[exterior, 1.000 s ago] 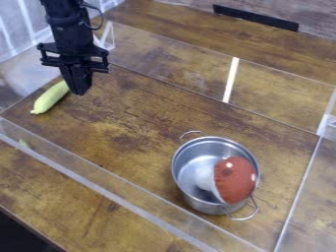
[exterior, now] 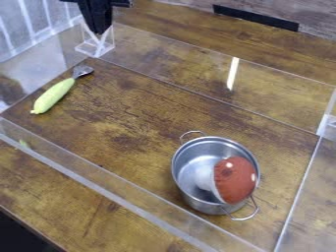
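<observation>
The dark robot arm and gripper (exterior: 97,20) are at the top left, mostly out of frame, above and behind a pale yellow-green elongated item (exterior: 53,95) like corn, which lies on the wooden table near a small grey piece (exterior: 82,72). Whether the fingers are open or shut is too unclear to see. A metal pot (exterior: 199,169) with wire handles stands at the lower right, holding a red round object (exterior: 234,179).
Clear low walls or panels border the wooden work area (exterior: 151,113), along the left, front and right. The middle of the table is bare. A white strip (exterior: 233,74) sits toward the back.
The arm has risen up and back toward the top edge, away from the yellow-green item, uncovering the small grey piece beside it. The pot and red object are unchanged.
</observation>
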